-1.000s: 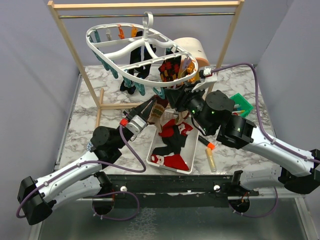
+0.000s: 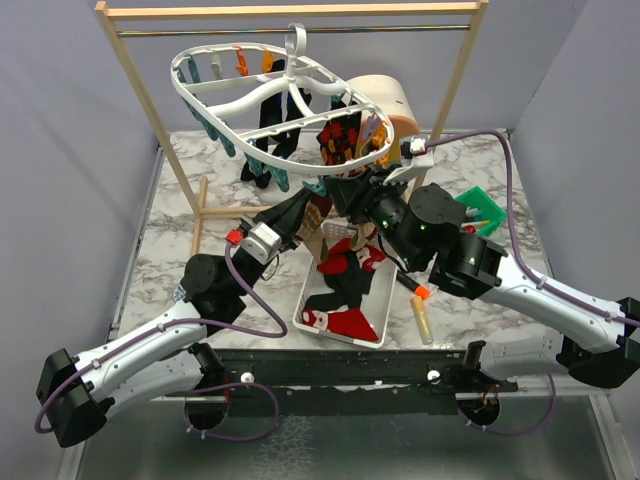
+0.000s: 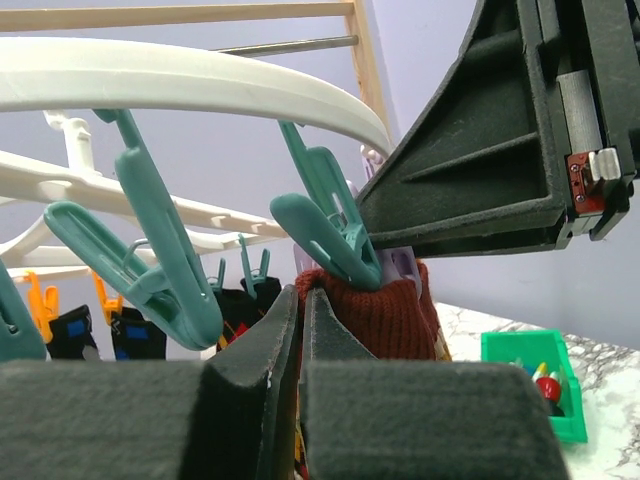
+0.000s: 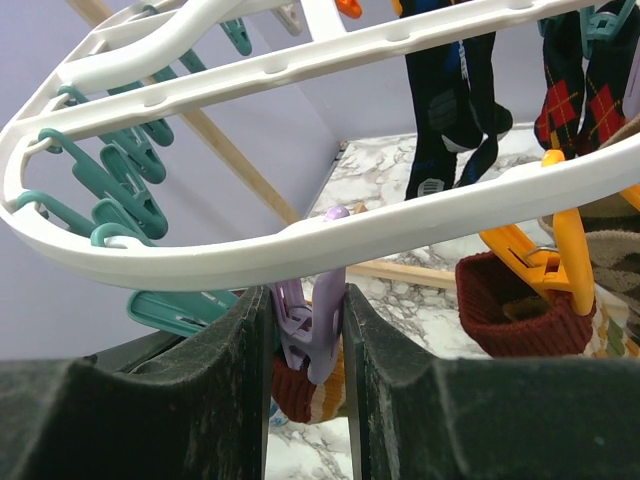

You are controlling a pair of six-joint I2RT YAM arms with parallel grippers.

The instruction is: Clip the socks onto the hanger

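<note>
The white hanger (image 2: 262, 133) has a ring of clips along its rim. My right gripper is shut on a purple clip (image 4: 322, 335) at the front of that rim. A sock with a reddish-brown cuff (image 3: 385, 315) hangs at the tips of my left gripper, which is shut on its edge. In the right wrist view the sock's cuff (image 4: 300, 392) is right at the clip's lower end; whether it lies between the clip's jaws I cannot tell. A teal clip (image 3: 330, 240) hangs just in front of the cuff.
Dark socks (image 4: 450, 110) and a brown-cuffed sock (image 4: 525, 310) under an orange clip hang nearby. Below stands a white basket (image 2: 302, 300) of red and black socks. A green tray (image 2: 480, 205) sits to the right.
My left gripper has moved up toward the hanger's front rim, carrying the sock's cuff to the purple clip. The right arm stays about where it was.
</note>
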